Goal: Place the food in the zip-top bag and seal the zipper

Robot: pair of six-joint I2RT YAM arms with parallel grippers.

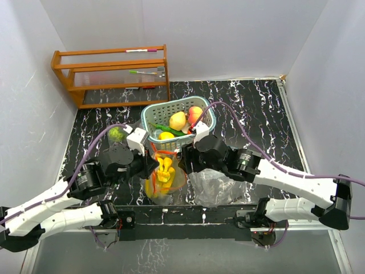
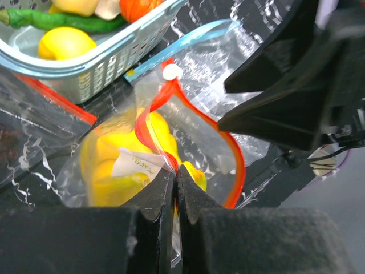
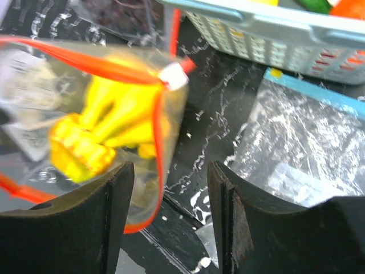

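Observation:
A clear zip bag with a red zipper [image 2: 235,160] holds yellow food [image 3: 120,108] in the middle of the work surface. My left gripper is shut at the bag's top edge, the bag film and zipper running into its fingertips. My right gripper is part open just beside the bag; in the right wrist view the red zipper strip passes near its left finger. In the left wrist view its dark fingers hang over the bag's right edge. A white slider tab [image 2: 171,72] sits on the zipper.
A basket [image 1: 149,125] of produce stands behind the bag. Another clear bag [image 1: 212,191] lies flat to the right. A filled bag [image 1: 117,134] is at left, and a wooden rack [image 1: 114,63] at the back.

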